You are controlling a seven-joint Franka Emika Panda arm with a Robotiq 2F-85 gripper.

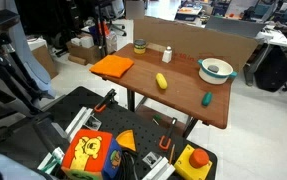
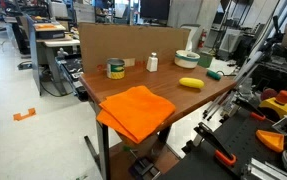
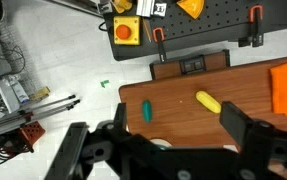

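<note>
My gripper is open above the brown wooden table (image 1: 183, 95), its dark fingers wide apart with nothing between them. Between and beyond the fingertips in the wrist view lie a yellow elongated object (image 3: 208, 102) and a small teal object (image 3: 147, 112). An orange cloth (image 2: 138, 110) lies flat at one end of the table, partly over the edge. Toward the back stand a can (image 2: 115, 69) and a small white bottle (image 1: 167, 55). At the opposite end from the cloth is a white pot (image 1: 216, 70) with green handles; the gripper hides it in the wrist view.
A brown panel (image 2: 158, 45) rises along the table's back edge. Across a gap is a black perforated surface (image 1: 98, 107) carrying a red-and-yellow box (image 1: 88, 153), a yellow block with a red knob (image 1: 194, 161), cables and clamps. The table's middle has bare wood around the yellow object.
</note>
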